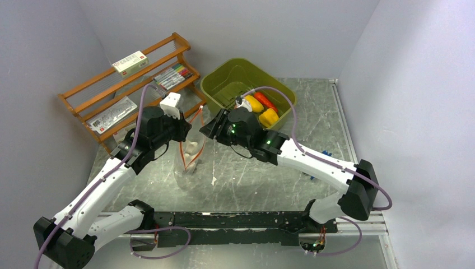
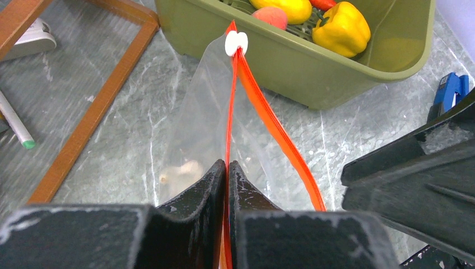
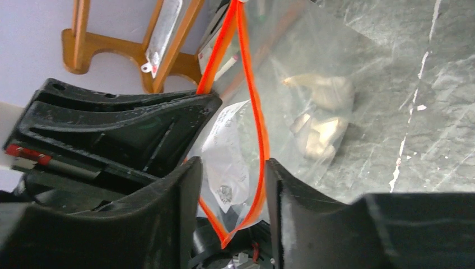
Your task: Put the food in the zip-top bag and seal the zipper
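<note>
The clear zip top bag [image 1: 190, 159] with orange zipper edges stands upright, pale pieces [image 3: 322, 134] inside its lower part. My left gripper is shut on one zipper edge, the white slider [image 2: 236, 43] visible above it. Beside the bag's right, my right gripper [image 1: 208, 126] is part open; the bag's orange edges show between its fingertips in the right wrist view. The green bin [image 1: 224, 78] behind holds a red carrot [image 1: 263, 100], yellow peppers [image 2: 341, 31] and a pink round item [image 2: 270, 17].
A wooden rack [image 1: 95, 102] with boxes and markers stands at the back left. A small blue object [image 2: 448, 92] lies right of the bin. The table [image 1: 252, 188] in front is clear; walls enclose the sides and back.
</note>
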